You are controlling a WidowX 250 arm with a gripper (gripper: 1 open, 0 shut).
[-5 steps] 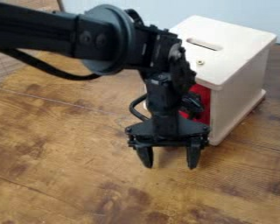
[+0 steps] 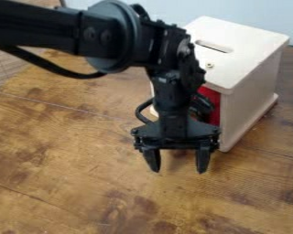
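My black gripper [image 2: 178, 160] points down over the wooden floor, open, with nothing between its two fingers. Just behind it stands a pale wooden box [image 2: 251, 96] with a slot in its top, a small knob on it and a red front face [image 2: 211, 95], partly hidden by my arm and wrist.
Bare wooden floor [image 2: 76, 174] fills the front and left. A light wall or board runs along the back, and wooden planks [image 2: 0, 64] show at the far left. A pale edge runs down the right side of the view.
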